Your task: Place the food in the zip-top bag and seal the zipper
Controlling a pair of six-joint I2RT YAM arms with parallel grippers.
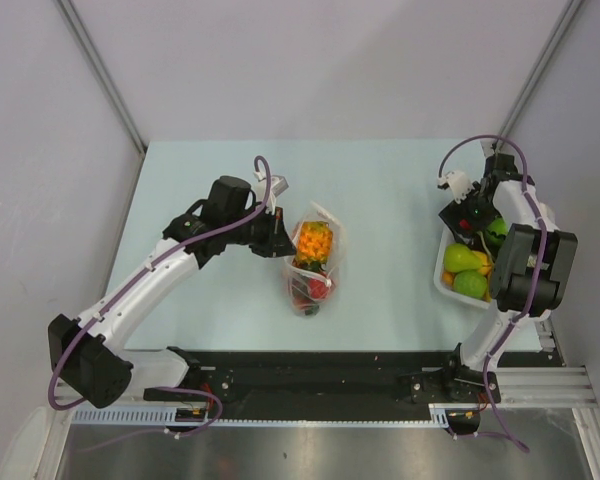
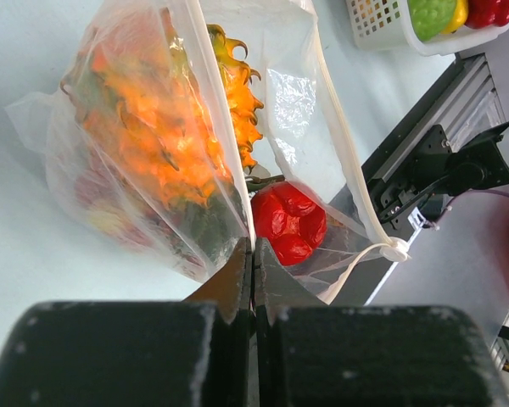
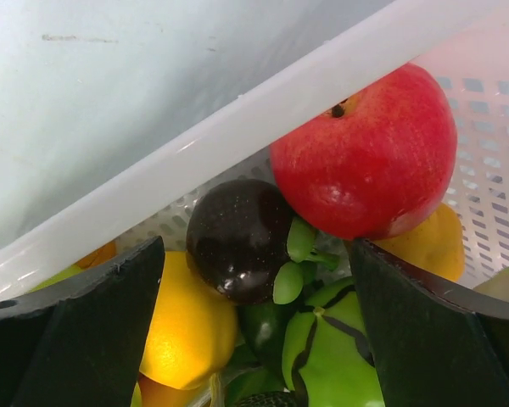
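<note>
The clear zip bag holds an orange spiky fruit, a red pepper and other produce partly veiled by plastic. My left gripper is shut on the bag's zipper edge, holding the mouth partly open. At the right, my right gripper hangs over the white food basket, fingers apart, with a dark plum-like item between and beyond them. Near it lie a red round fruit, a yellow fruit and a green striped item.
Green mango-like fruits fill the near part of the basket, which sits at the table's right edge. The table between bag and basket is clear, as is the area left of the bag.
</note>
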